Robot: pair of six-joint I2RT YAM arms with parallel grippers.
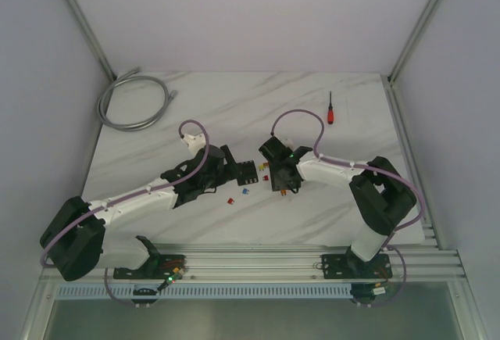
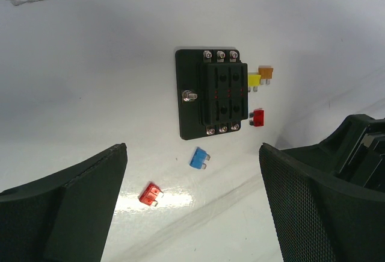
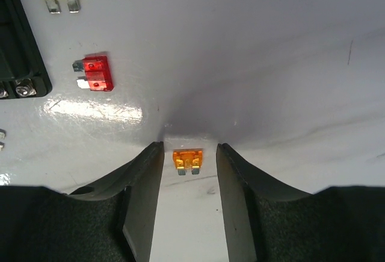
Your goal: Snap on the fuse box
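The black fuse box [image 2: 212,93] lies on the marble table, with yellow [image 2: 254,80], orange [image 2: 265,73], red [image 2: 257,117] and blue [image 2: 198,158] fuses around it and another red fuse [image 2: 150,194] nearer. My left gripper is open above the table, nothing between its fingers. In the right wrist view, a small orange fuse [image 3: 187,161] is between the fingertips of my right gripper, whose fingers are close about it; whether they touch it is unclear.
A grey coiled hose [image 1: 136,125] lies at the back left, a red screwdriver [image 1: 330,113] at the back right. The back middle of the table is clear.
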